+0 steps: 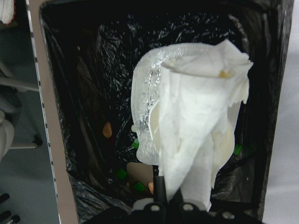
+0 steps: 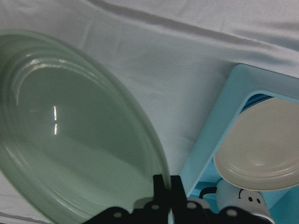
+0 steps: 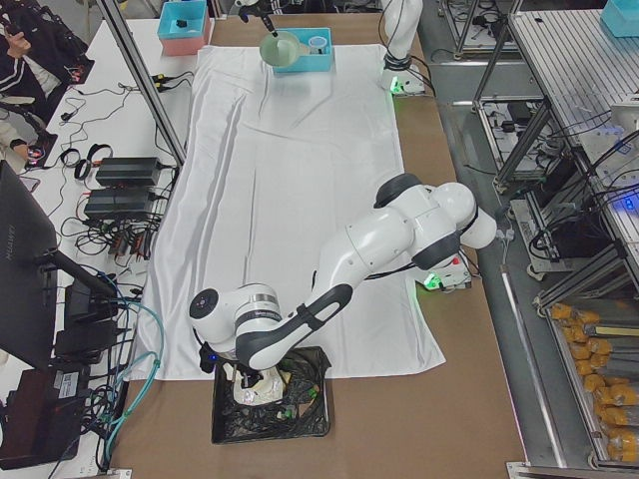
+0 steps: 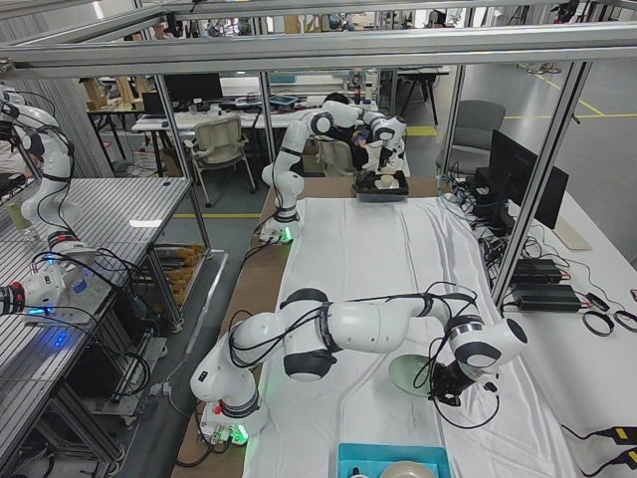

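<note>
My left gripper is over the black lined bin point(image 3: 225, 419) at the near end of the table, shut on crumpled white paper point(image 1: 191, 107). Below the paper in the bin lie a clear plastic container point(image 1: 145, 93), a cream dish and small scraps. My right gripper is at the far end, shut on the rim of a tilted pale green plate point(image 2: 70, 126), beside a light blue basket point(image 2: 210, 126). The basket holds a cream plate point(image 2: 259, 144) and a mug with a face point(image 2: 238, 203).
A white cloth point(image 3: 290, 170) covers most of the table, its middle clear. A metal frame upright runs along the left, with a monitor and cables beyond it.
</note>
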